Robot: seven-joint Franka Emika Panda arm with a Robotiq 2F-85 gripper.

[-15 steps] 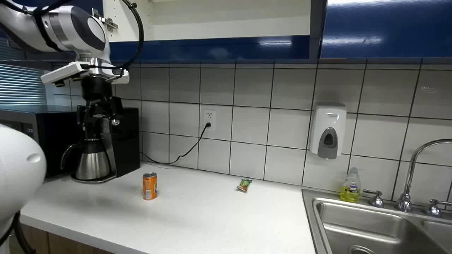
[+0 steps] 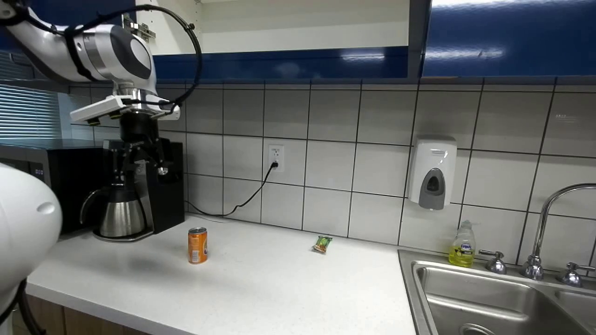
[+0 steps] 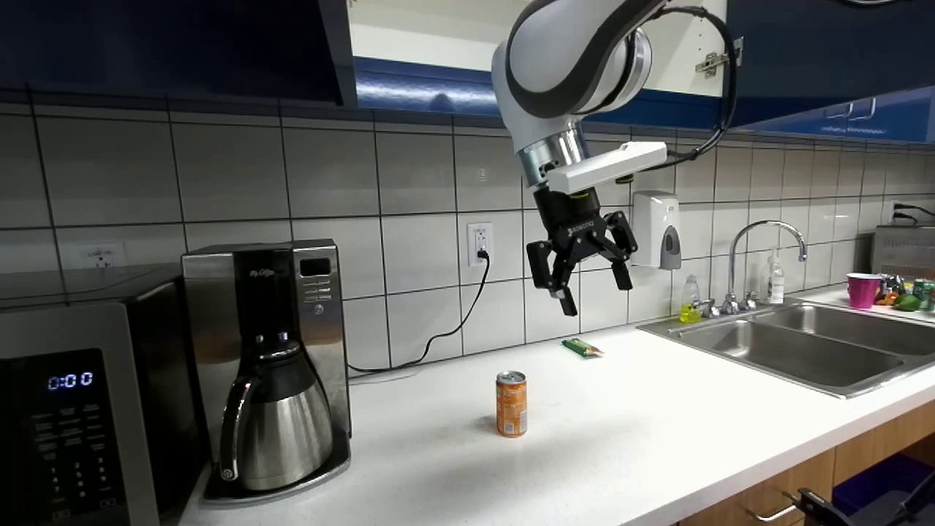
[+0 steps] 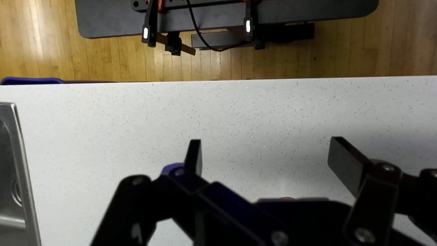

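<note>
My gripper (image 3: 598,302) hangs well above the counter with its fingers spread and nothing between them. In exterior view 1 the gripper (image 2: 139,167) appears in front of the coffee maker. An orange can (image 3: 512,405) stands upright on the white counter, below the gripper and apart from it. Farther back, near the tiled wall, lies a small green packet (image 2: 322,244). The wrist view shows bare counter (image 4: 262,119) between the fingers; only a sliver of something reddish (image 4: 287,198) peeks out behind the gripper's body, too little to identify.
The coffee maker (image 3: 320,289) with its steel carafe (image 3: 287,429) stands beside the microwave (image 3: 79,394). At the other end are the sink (image 2: 486,301) and a yellow soap bottle (image 2: 462,246). An open cabinet (image 2: 304,28) hangs overhead. The counter's middle is mostly clear.
In exterior view 1 the arm and gripper have shifted to the right and slightly lower. The can and the packet have stayed in place.
</note>
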